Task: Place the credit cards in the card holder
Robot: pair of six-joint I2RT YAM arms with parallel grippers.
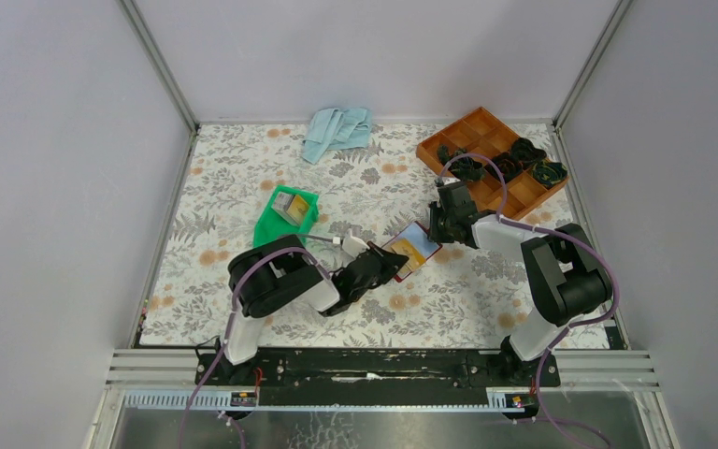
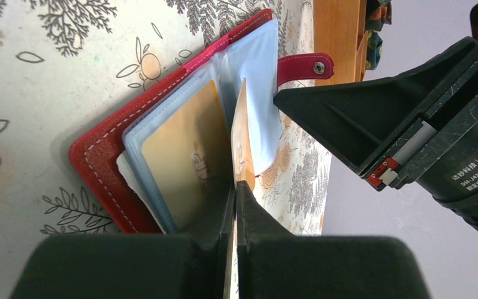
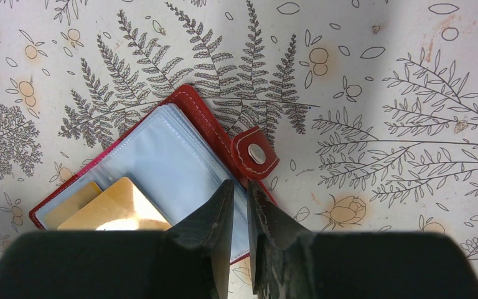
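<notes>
The red card holder [image 1: 423, 238] lies open at the table's middle, showing pale sleeves [image 3: 155, 156] and a strap with a snap [image 3: 255, 152]. A gold card [image 2: 180, 149] sits in a sleeve. My left gripper is shut on another gold card [image 2: 244, 140], held edge-on over the holder. My right gripper is at the holder's strap side, part open with a narrow gap between its fingertips, nothing clearly between them.
A green box [image 1: 271, 228] with cards stands left of the holder. A wooden compartment tray [image 1: 472, 126] with dark bundles is at the back right, a blue cloth [image 1: 337, 126] at the back.
</notes>
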